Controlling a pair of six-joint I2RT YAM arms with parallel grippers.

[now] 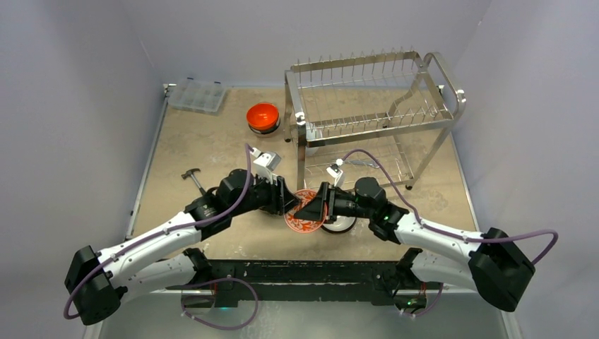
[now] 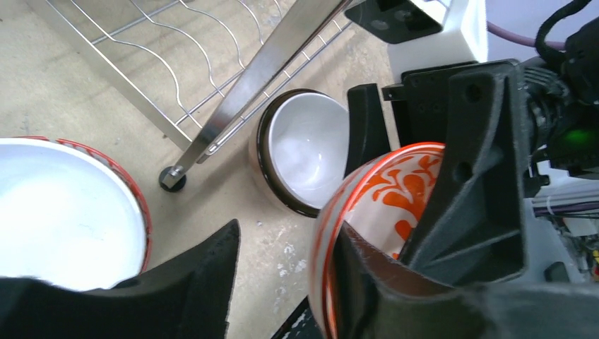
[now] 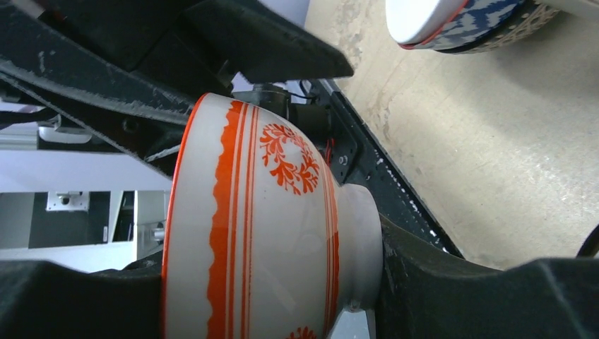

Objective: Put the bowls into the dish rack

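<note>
An orange-patterned white bowl is held tilted on its side between my grippers near the front middle, with my right gripper shut on it. My left gripper is part open at the bowl's left; in the left wrist view the bowl's rim is beside its right finger. A stack of bowls and a white-lined bowl stand on the table. An orange bowl sits stacked at the back. The steel dish rack has two tiers.
A clear plastic container is at the back left and a hammer lies at the left. The rack fills the back right. The table's left area is mostly clear.
</note>
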